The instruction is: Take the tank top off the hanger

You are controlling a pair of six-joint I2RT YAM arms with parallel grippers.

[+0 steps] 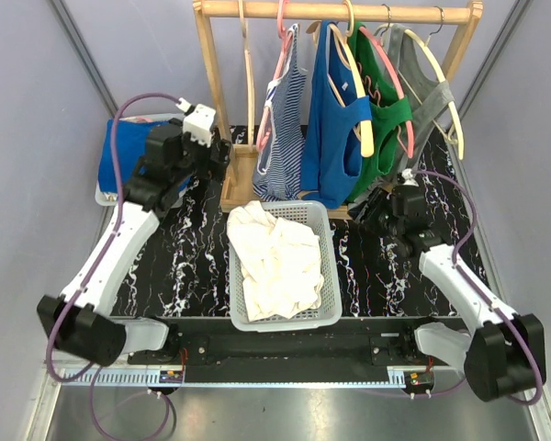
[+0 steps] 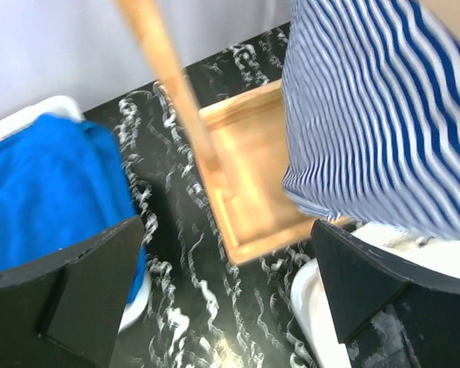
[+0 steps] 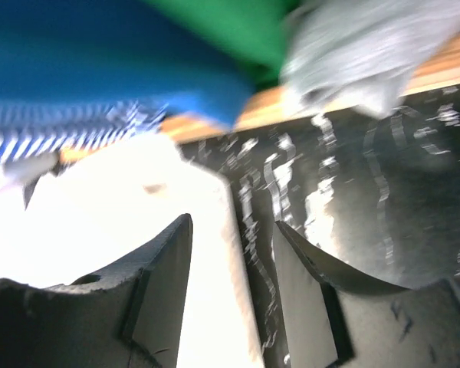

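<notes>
Tank tops hang in a row from a wooden rack. At the left is a blue-and-white striped one on a pink hanger; beside it come a blue top, a green top and a grey top. Left of the striped top, an empty-looking pale hanger hangs. My left gripper is open near the rack's left post, touching no cloth. Below the green and grey tops, my right gripper stands open, its fingers apart with nothing between them.
A grey basket with cream cloth stands front centre. Farther left, a white bin holds blue cloth. The black marbled table is bare right of the basket.
</notes>
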